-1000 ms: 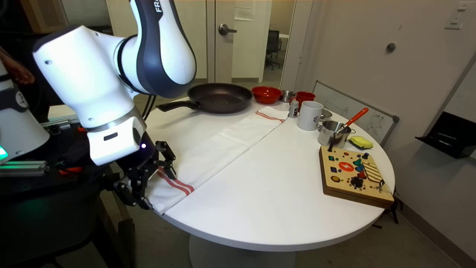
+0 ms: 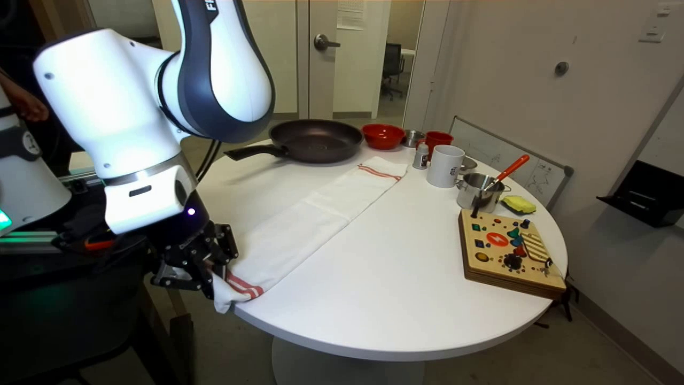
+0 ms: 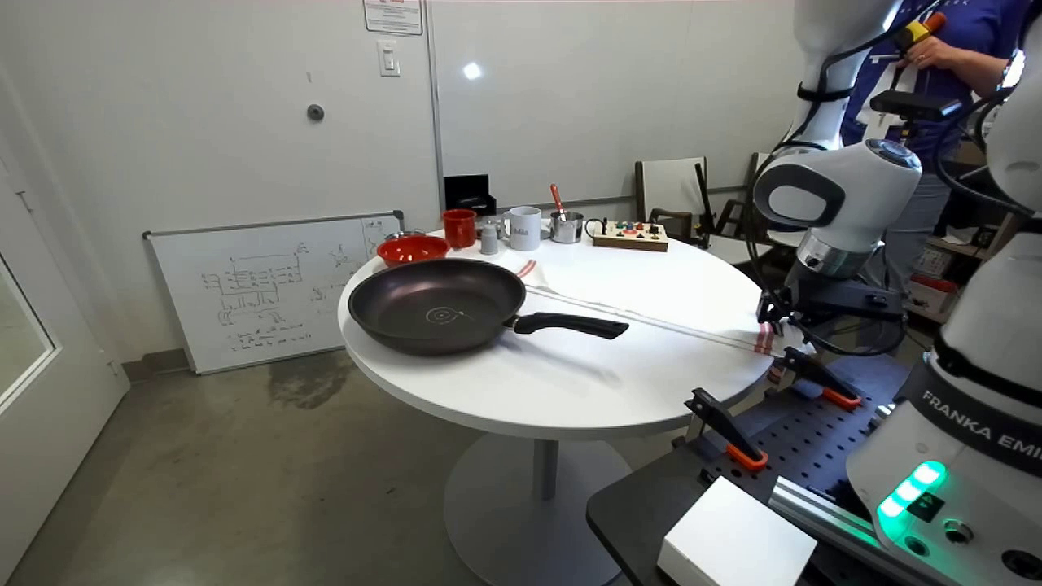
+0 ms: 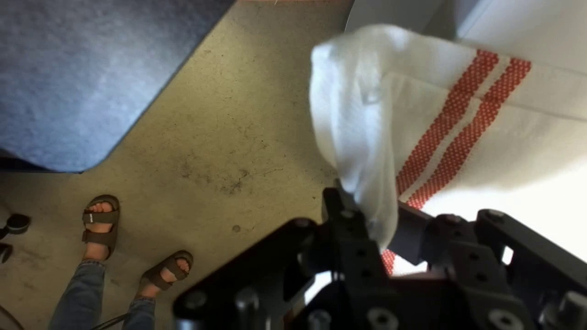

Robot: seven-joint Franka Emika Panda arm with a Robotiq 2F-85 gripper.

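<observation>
A long white towel (image 2: 309, 217) with red stripes at both ends lies flat across the round white table (image 2: 385, 276). Its near end hangs past the table's edge, where my gripper (image 2: 215, 280) is shut on it. In the wrist view, the bunched towel end (image 4: 363, 126) runs down between the dark fingers, its double red stripe just to the right. From the other side, the gripper (image 3: 784, 342) appears at the table's right edge, partly hidden by its own cables and mount.
A frying pan (image 2: 317, 141) stands by the towel's left side, its handle pointing toward the arm. Along the far side are a red bowl (image 2: 383, 136), a white mug (image 2: 445, 167), a steel pot (image 2: 481, 192) and a wooden switch board (image 2: 506, 251). The table's front middle is bare.
My gripper has gone from open to shut on the towel's end and moved left, toward the robot's base. The towel has slid the same way, its far end now farther from a shaker.
</observation>
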